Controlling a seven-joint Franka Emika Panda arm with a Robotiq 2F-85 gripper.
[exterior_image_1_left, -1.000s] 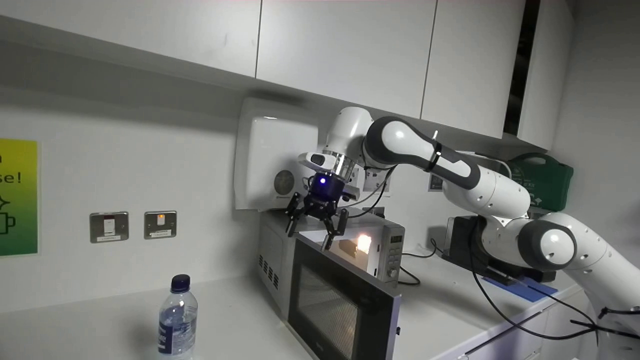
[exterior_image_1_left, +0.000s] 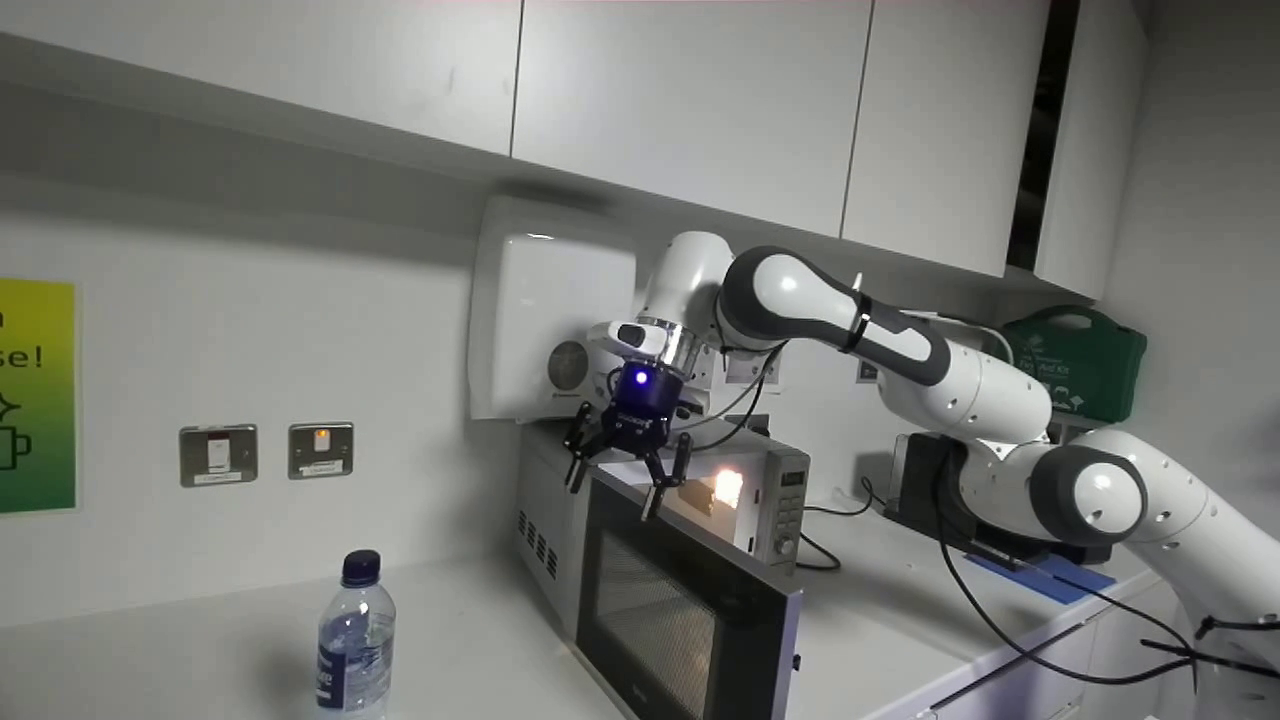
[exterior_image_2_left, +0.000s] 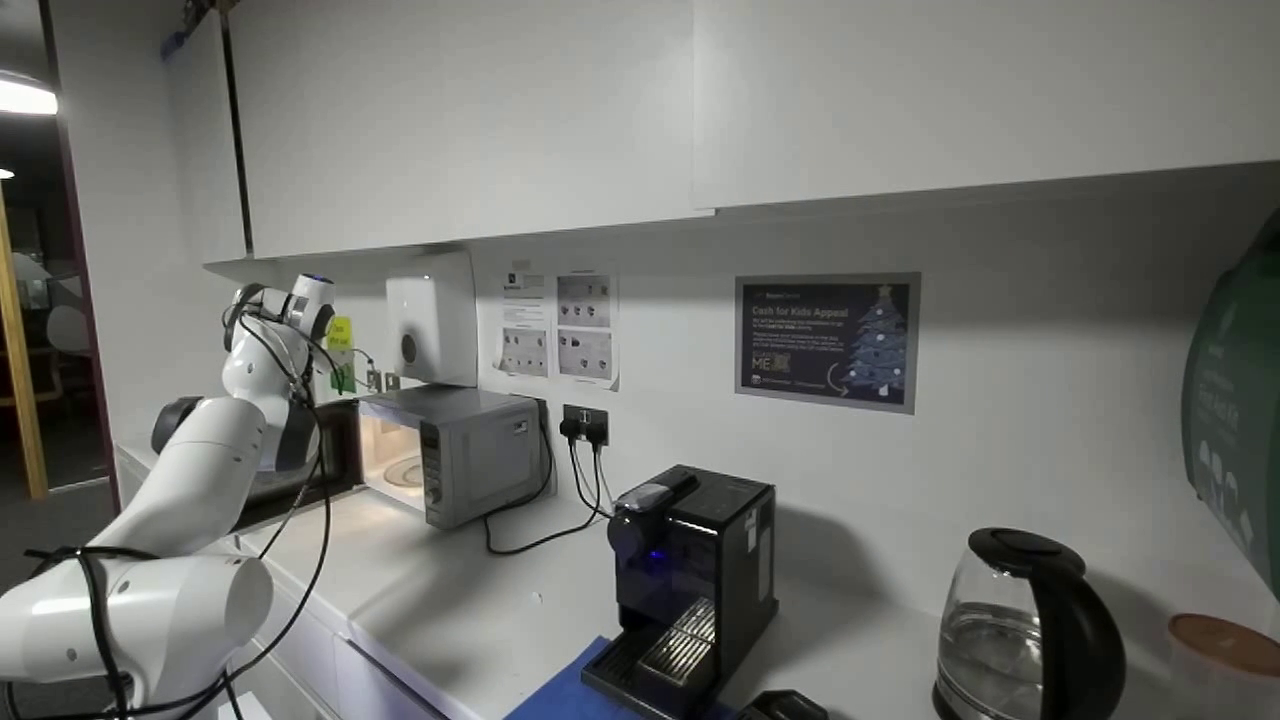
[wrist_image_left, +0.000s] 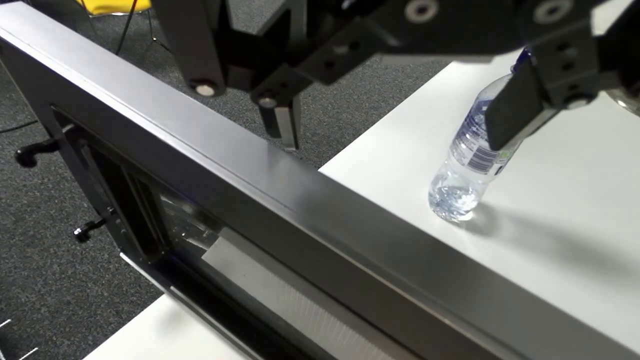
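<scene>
In the first exterior view my gripper (exterior_image_1_left: 613, 486) points downward near the top edge of the opened microwave door (exterior_image_1_left: 672, 600). Its two fingers are spread wide, and nothing shows between them. From the wrist, the silver top edge of the door (wrist_image_left: 264, 171) runs diagonally below the gripper. One fingertip (wrist_image_left: 289, 129) appears over that edge, the other in front of part of the bottle; whether either touches the door I cannot tell. The microwave (exterior_image_2_left: 480, 450) has its lit interior exposed. A clear water bottle (exterior_image_1_left: 356, 642) with a dark blue cap stands upright on the counter.
White cupboards (exterior_image_1_left: 696, 108) hang above the arm, and a white dispenser (exterior_image_1_left: 552, 312) is on the wall behind the gripper. Further along the counter (exterior_image_2_left: 396, 588) are a black coffee machine (exterior_image_2_left: 696, 576) and a glass kettle (exterior_image_2_left: 1020, 636).
My gripper has come down and slightly left in the first exterior view, closer to the door's top edge. Its fingers remain apart; door and bottle have not moved.
</scene>
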